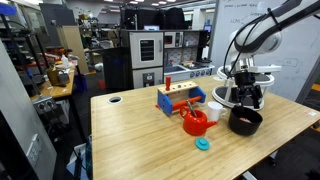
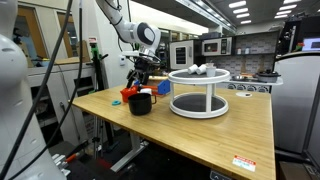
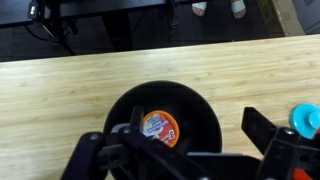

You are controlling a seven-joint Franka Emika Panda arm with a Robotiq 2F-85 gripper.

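Note:
A black pot stands near the right front edge of the wooden table. In the wrist view the same pot lies below my gripper, its near part hidden by the gripper. Inside it rests a small round thing with an orange rim and a printed label. My gripper is open, its fingers wide apart with nothing seen between them. From outside, the gripper hangs just above the pot; in exterior view 2 the pot shows at the table's edge.
Left of the pot are a red watering can, a white cup and a turquoise disc. A wooden toy bench sits behind them. A white two-tier round stand is close to the pot. The table's left half is mostly clear.

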